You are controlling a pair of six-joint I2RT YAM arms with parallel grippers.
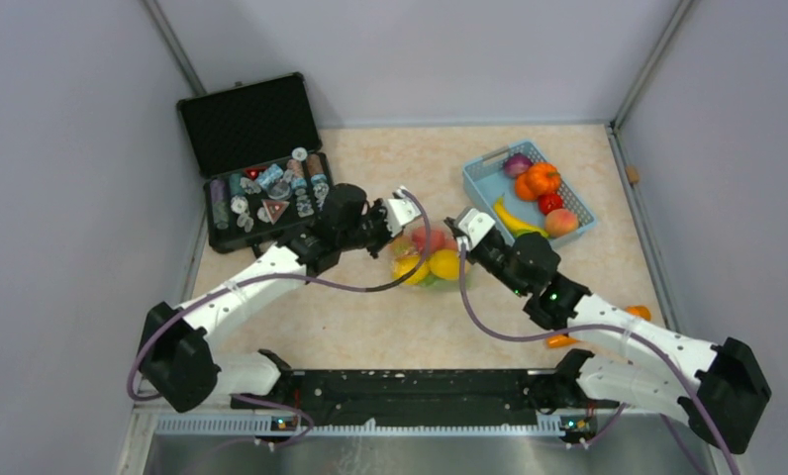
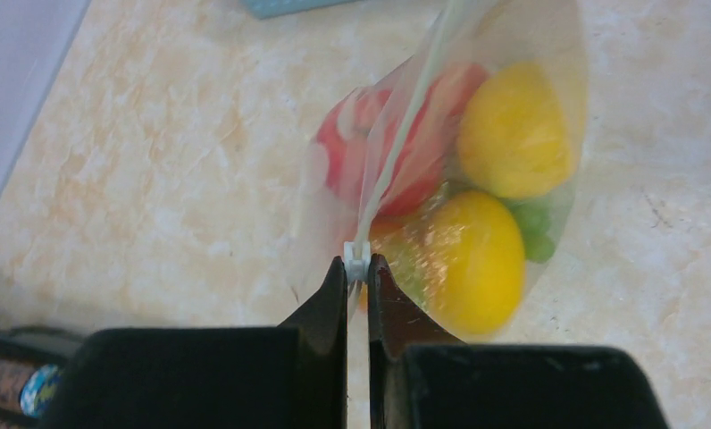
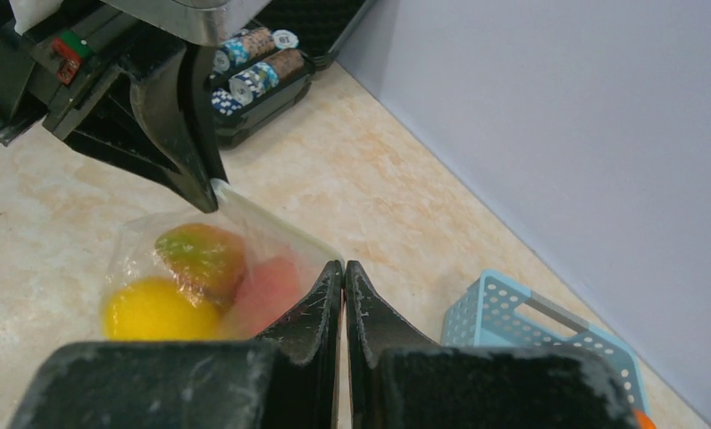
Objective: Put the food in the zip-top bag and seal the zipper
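The clear zip top bag (image 2: pixel 405 134) lies mid-table with yellow and red food inside. In the left wrist view, a small white zipper slider (image 2: pixel 356 253) on its rim is pinched between the fingertips of my left gripper, at the bag's left end. From there the rim runs straight to my right gripper, whose shut fingertips meet at its other end; only thin film shows there. A yellow food piece (image 3: pixel 162 308) and a red one (image 3: pixel 267 288) show through the plastic. Both arms partly cover the bag from above.
A blue basket (image 1: pixel 479 182) with several fruits and vegetables stands at the back right. An open black case (image 1: pixel 246 124) of small items is at the back left. Orange pieces (image 1: pixel 562 340) lie beside the right arm. The front middle table is bare.
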